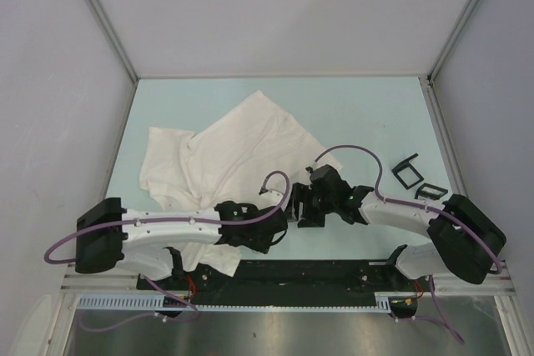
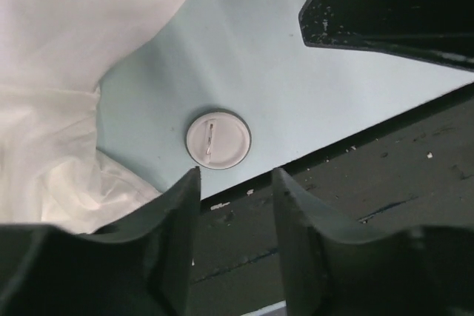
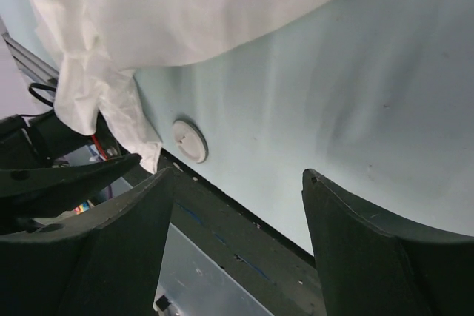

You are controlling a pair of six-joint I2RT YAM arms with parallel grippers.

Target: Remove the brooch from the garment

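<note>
A round pale brooch [image 2: 218, 140] with a pin lies back-up on the light blue table [image 2: 281, 101], apart from the white garment [image 2: 59, 42] in the left wrist view; the right wrist view also shows the brooch [image 3: 189, 140] beside the cloth. My left gripper is over the table just on the near side of the brooch, fingers parted with nothing between them. My right gripper is open and empty, above bare table to the right of the brooch.
Dark small objects [image 1: 409, 175] lie at the right of the table. The garment covers the left and middle. A dark gap [image 2: 385, 175] runs along the table's near edge.
</note>
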